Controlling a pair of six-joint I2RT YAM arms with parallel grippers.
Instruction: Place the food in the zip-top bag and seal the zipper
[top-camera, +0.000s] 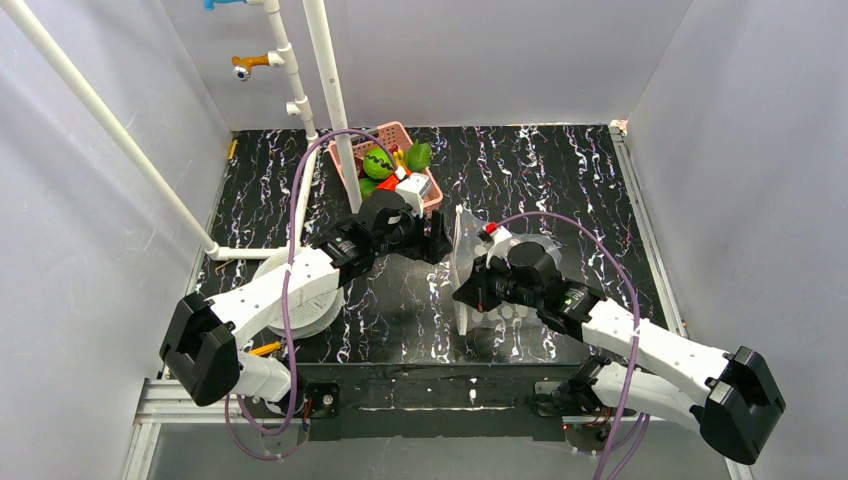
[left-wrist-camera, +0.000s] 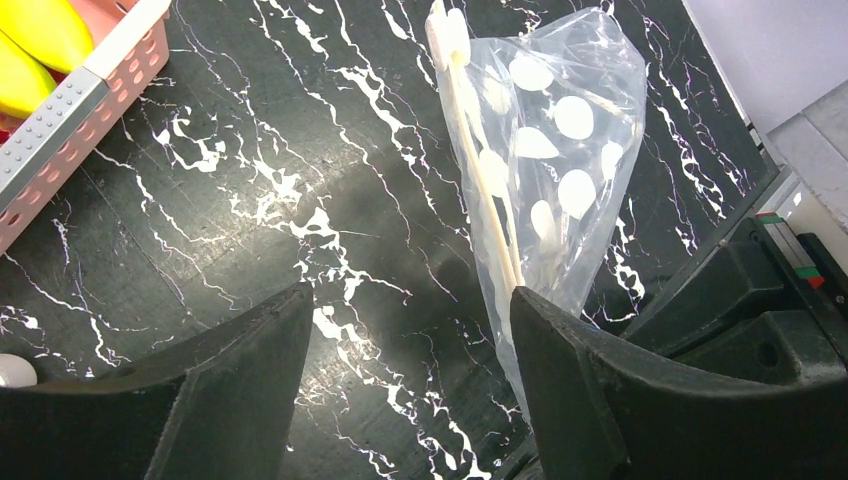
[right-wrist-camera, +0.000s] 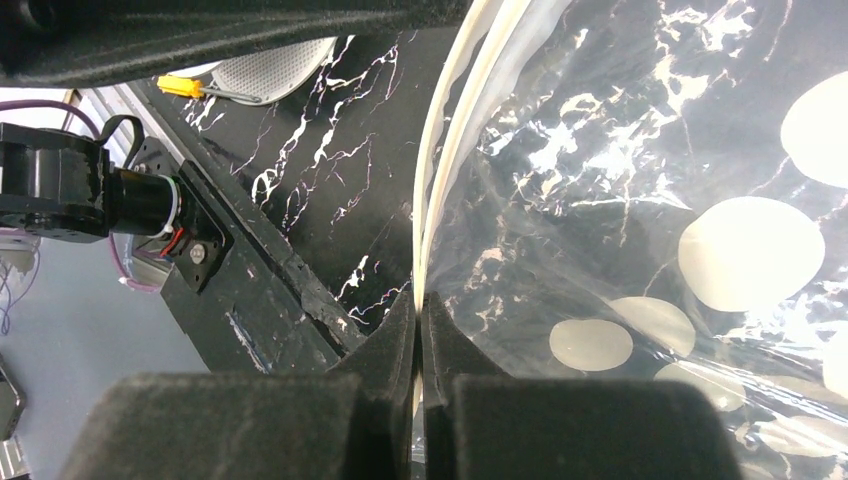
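A clear zip top bag with white dots (left-wrist-camera: 572, 150) lies on the dark marbled counter, its cream zipper strip running lengthwise along one edge. My right gripper is shut on that zipper edge (right-wrist-camera: 432, 220). My left gripper (top-camera: 435, 240) hovers just left of the bag, its fingers apart with nothing between them in the left wrist view. The pink basket (top-camera: 390, 133) at the back holds toy food, including a watermelon (top-camera: 378, 162), green pieces and yellow ones (left-wrist-camera: 40, 40).
White pipes (top-camera: 330, 80) stand at the back left. A round white dish (top-camera: 315, 315) and a yellow-handled tool (top-camera: 265, 348) lie at the front left. The back right of the counter is clear.
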